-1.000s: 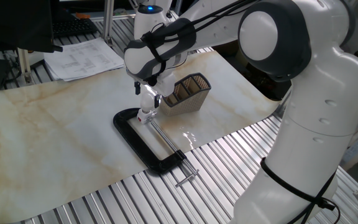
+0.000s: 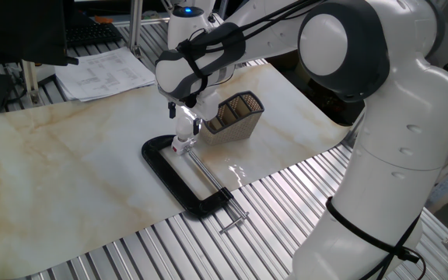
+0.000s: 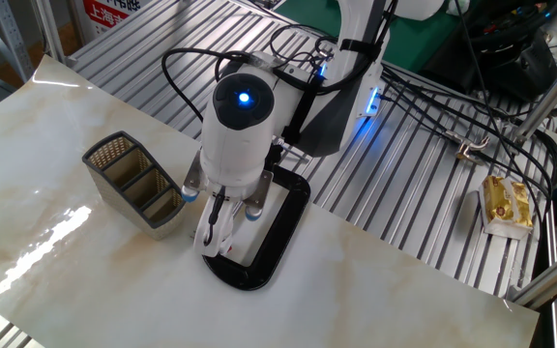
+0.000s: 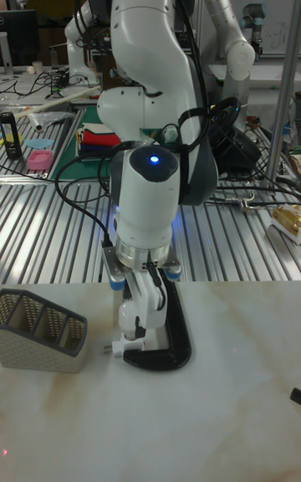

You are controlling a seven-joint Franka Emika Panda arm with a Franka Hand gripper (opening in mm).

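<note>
My white gripper (image 2: 182, 145) points down at the far end of a black C-shaped clamp (image 2: 171, 176) lying flat on the marbled sheet. The clamp's steel screw (image 2: 206, 170) runs from the gripper's tip towards the slatted edge. In the second exterior view, the gripper (image 3: 213, 247) stands at the clamp's near left corner. A small white piece (image 4: 114, 348) with a thin tip juts out beside the fingers in the third exterior view. The fingers overlap from these angles, so I cannot tell whether they are open or shut, or whether that piece is held.
A beige perforated basket (image 3: 135, 184) with dark-rimmed compartments stands close beside the gripper. Papers (image 2: 103, 74) lie beyond the sheet. A gold-wrapped block (image 3: 507, 207) sits on the slatted metal surface. Much of the marbled sheet (image 2: 68, 187) is bare.
</note>
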